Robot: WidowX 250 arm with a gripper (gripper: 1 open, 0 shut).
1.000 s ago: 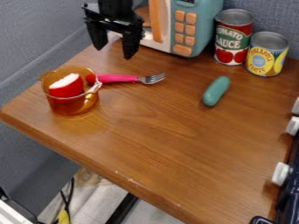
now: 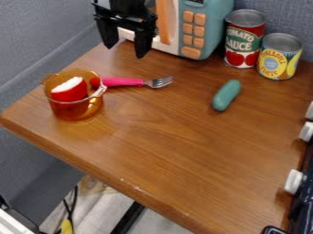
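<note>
My black gripper hangs at the top left, above the back edge of the wooden table in front of a toy microwave, its fingers spread open with nothing seen between them. Below it lie a pink-handled fork and an orange translucent pot holding a red and white item. A green cylindrical object lies on the right half of the table.
A red tomato can and a yellow can stand at the back right. A dark appliance with white knobs borders the right edge. The table's middle and front are clear.
My gripper has moved slightly right and upward. The objects on the table look unchanged.
</note>
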